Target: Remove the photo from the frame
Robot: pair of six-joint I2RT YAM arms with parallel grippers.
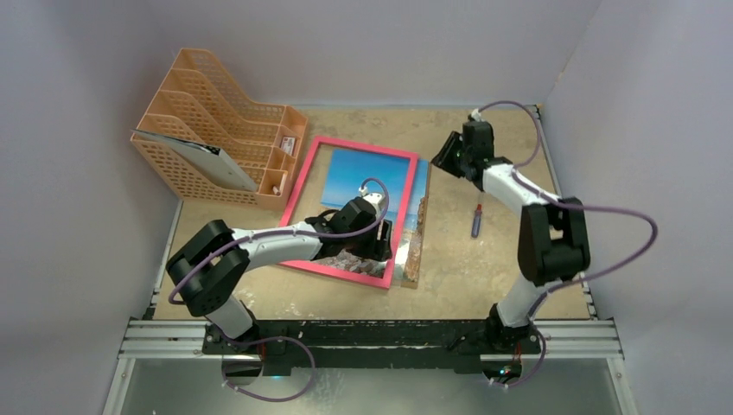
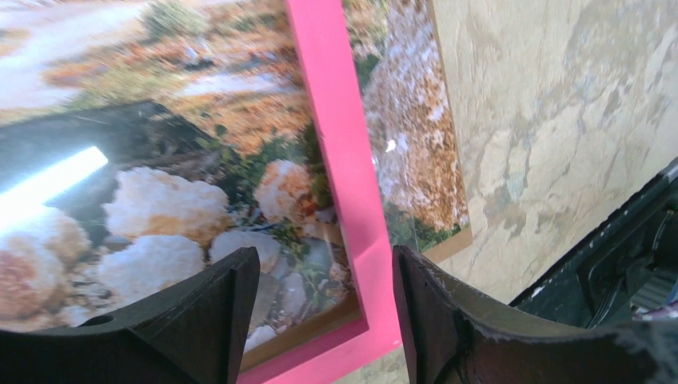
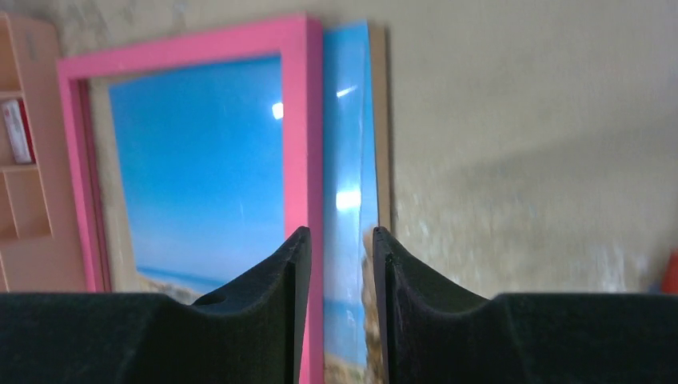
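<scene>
The pink frame (image 1: 308, 173) lies on the table, with the photo (image 1: 367, 173) inside it and under its right side, where the photo and a brown backing board (image 3: 380, 120) stick out. My left gripper hovers over the frame's lower right corner, open, nothing held. My right gripper is up to the right of the frame's upper part in the top view, open and empty; its view looks down on the frame's right edge.
A peach organizer (image 1: 216, 130) with a pale flat item stands at back left. A screwdriver (image 1: 476, 220) lies on the bare table (image 1: 467, 277) at right.
</scene>
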